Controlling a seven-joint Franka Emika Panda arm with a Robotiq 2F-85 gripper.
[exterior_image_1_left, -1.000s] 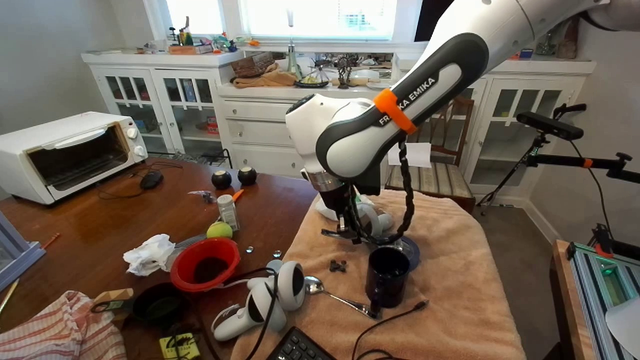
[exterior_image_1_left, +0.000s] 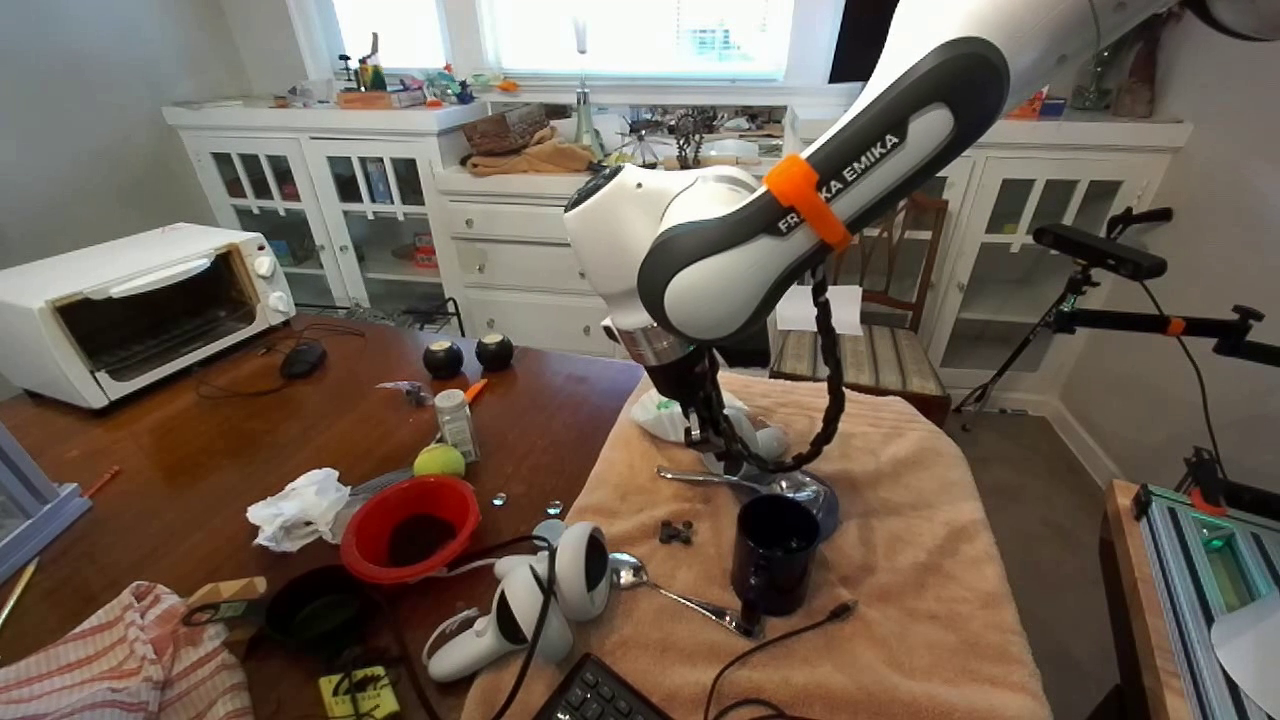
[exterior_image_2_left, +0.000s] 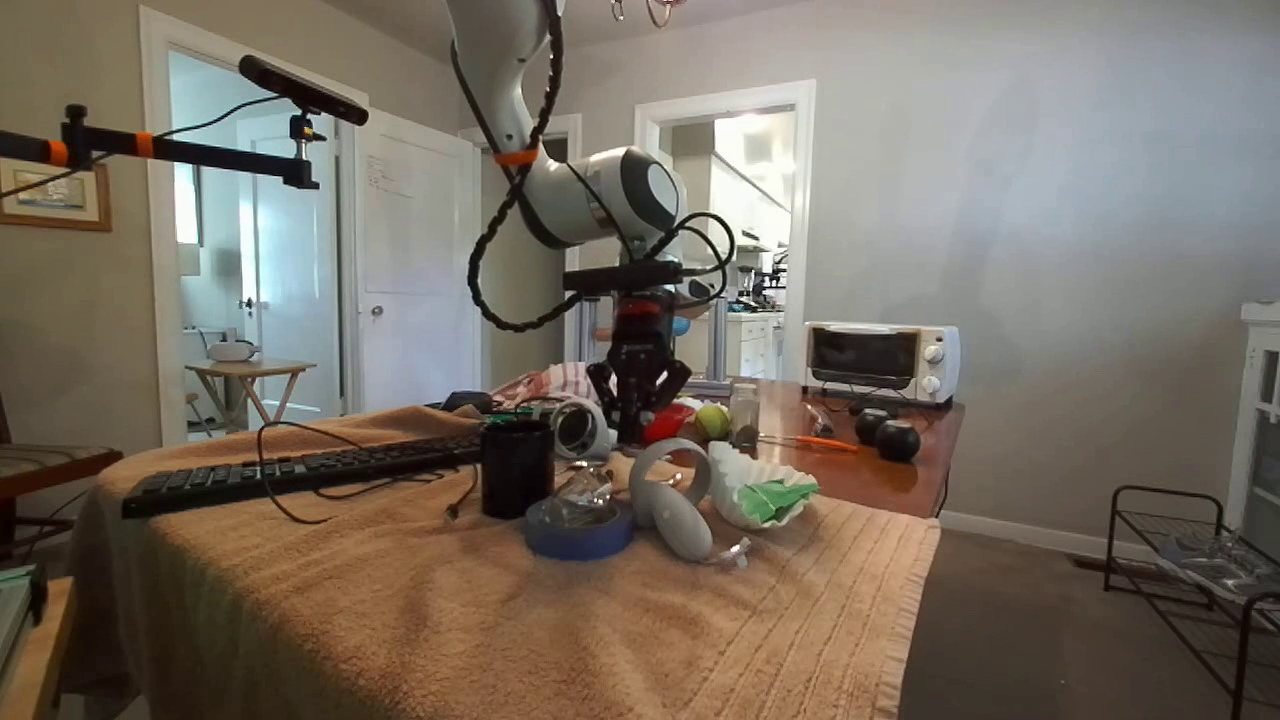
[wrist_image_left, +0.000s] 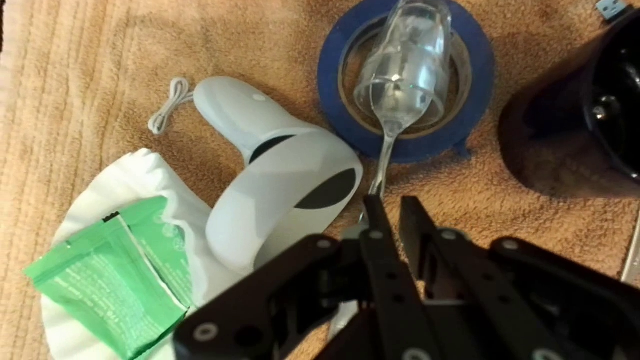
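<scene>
A metal spoon (wrist_image_left: 399, 111) slants across the cloth, its bowl against a clear plastic or glass cup (wrist_image_left: 414, 42) lying over the ring of blue tape (wrist_image_left: 333, 72). In the wrist view its handle runs down and passes behind my gripper's left finger (wrist_image_left: 376, 225). My gripper hangs above the handle, fingers close together. A narrow gap with cloth behind it shows at the tips, and I see nothing clasped there. From exterior view 1 the gripper (exterior_image_1_left: 726, 456) is just over the spoon (exterior_image_1_left: 696, 475); contact is hard to judge.
A dark mug (exterior_image_1_left: 774, 558) stands near the tape. A white controller (wrist_image_left: 282, 174) and a white paper cup with a green packet (wrist_image_left: 120, 270) crowd the other side. Another spoon (exterior_image_1_left: 690, 604) lies in front. Open cloth (exterior_image_2_left: 480, 624) spreads towards exterior view 2.
My gripper has risen slightly and moved a little to the right in exterior view 1. The spoon's handle end has shifted slightly right and down, and its bowl now shows over the tape.
</scene>
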